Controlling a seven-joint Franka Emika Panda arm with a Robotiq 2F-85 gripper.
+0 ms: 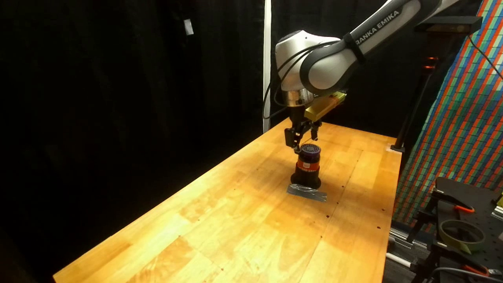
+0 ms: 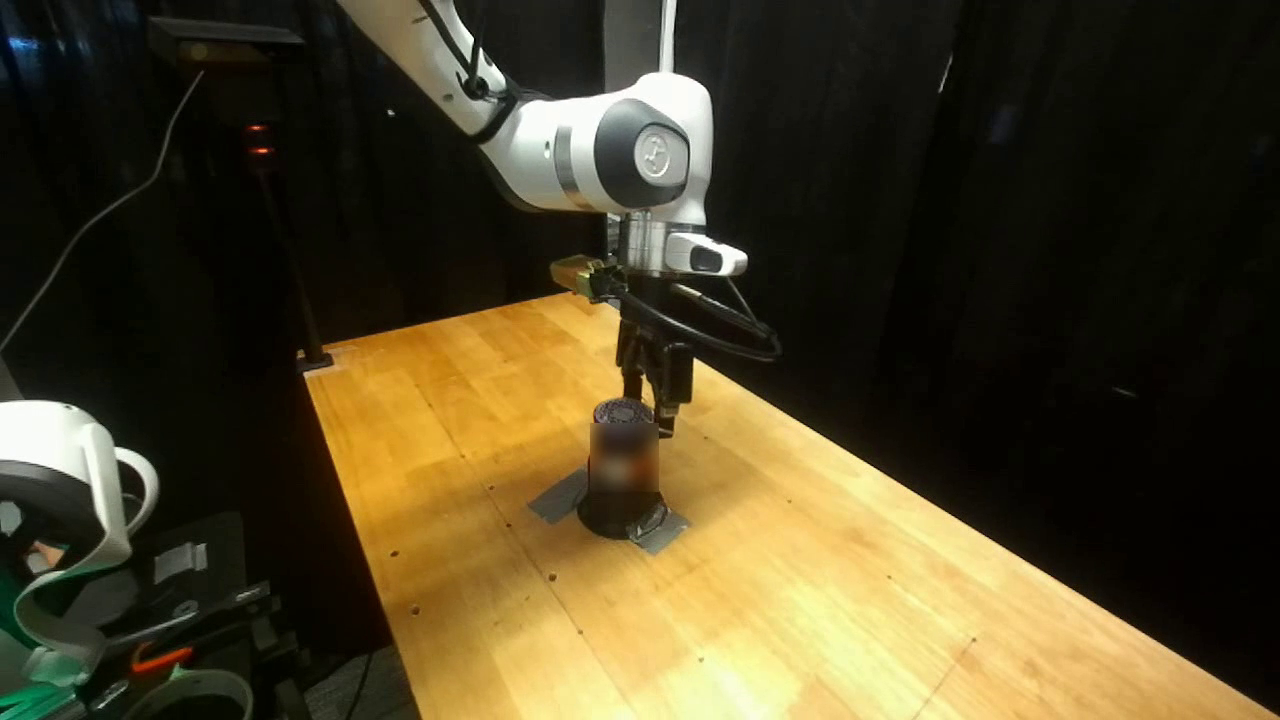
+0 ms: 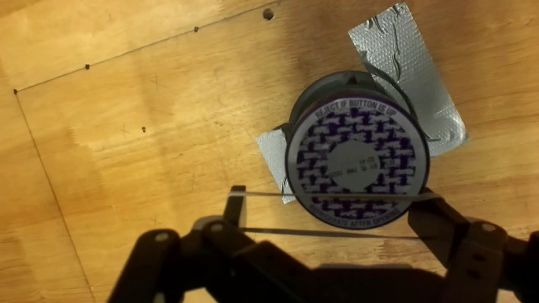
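A dark jar (image 1: 309, 161) with an orange label stands upright in a black round holder (image 1: 305, 181), which strips of grey tape (image 1: 306, 192) fix to the table. Its purple-and-white patterned lid (image 3: 356, 156) shows from above in the wrist view, printed words around its rim. My gripper is open, fingers wide apart, and two thin bands run from one finger to the other. One of these bands (image 3: 328, 233) passes just beyond the lid's lower edge; the other crosses in front of the lid. In the second exterior view the gripper (image 2: 651, 414) is close behind the jar's top.
The wooden table (image 1: 226, 226) is otherwise bare, with wide free room in front of the jar. A post with a lamp-like top (image 1: 448, 23) stands at the far corner. Beside the table, a dark cart holds a tape roll (image 1: 461, 234) and clamps.
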